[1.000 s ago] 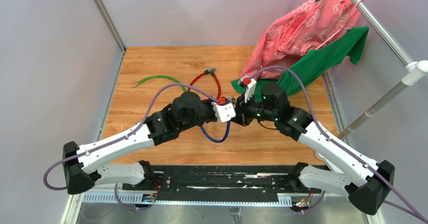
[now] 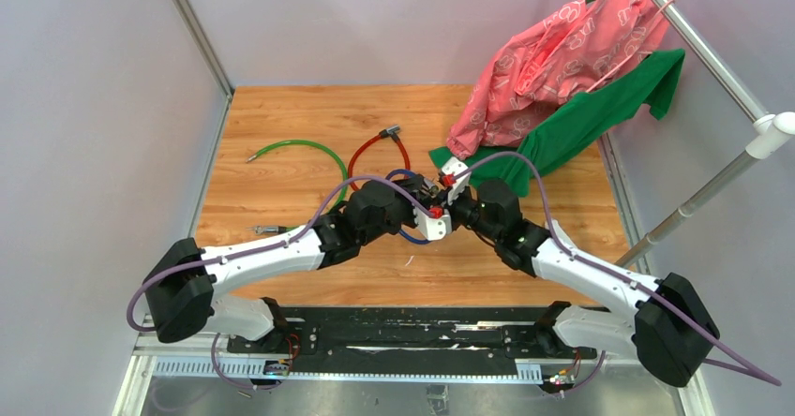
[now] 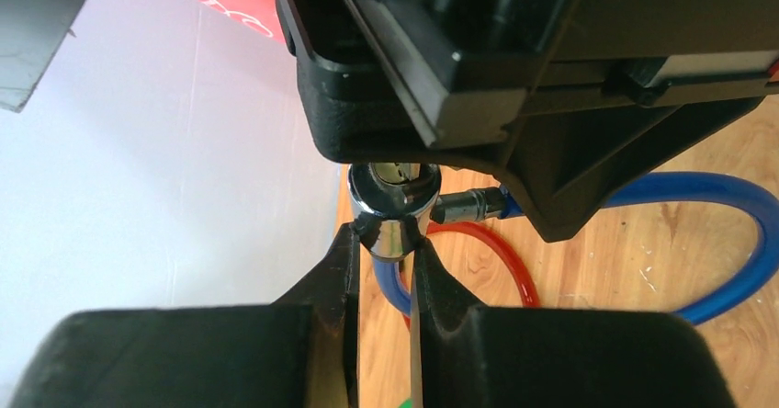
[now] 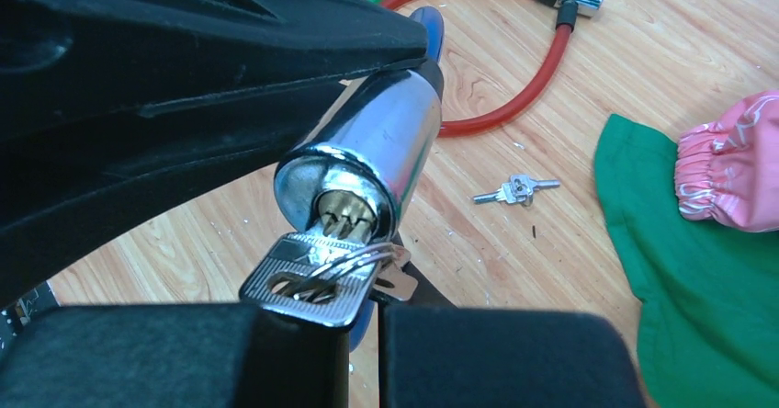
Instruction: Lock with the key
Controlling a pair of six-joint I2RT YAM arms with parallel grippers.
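Both arms meet over the table's centre in the top view. A chrome lock cylinder (image 4: 377, 123) with blue cable (image 3: 698, 187) hangs between them; my left gripper has its fingertips on its chrome body, the exact grip hard to tell. In the right wrist view a key (image 4: 303, 279) on a ring sits at the cylinder's keyway, black fingers of the left gripper behind the lock. My right gripper is shut at the key, its tips partly hidden by it.
A red cable lock (image 2: 403, 154), a green cable (image 2: 300, 142) and loose keys (image 4: 516, 189) lie on the table (image 2: 281, 116). Green cloth (image 2: 591, 107) and pink fabric (image 2: 553, 60) occupy the back right, beside a metal pole (image 2: 694, 200).
Both arms have shifted: the left gripper assembly moved right and down in the top view, the right arm's elbow drew inward and its wrist moved down. The blue cable's visible loop shifted.
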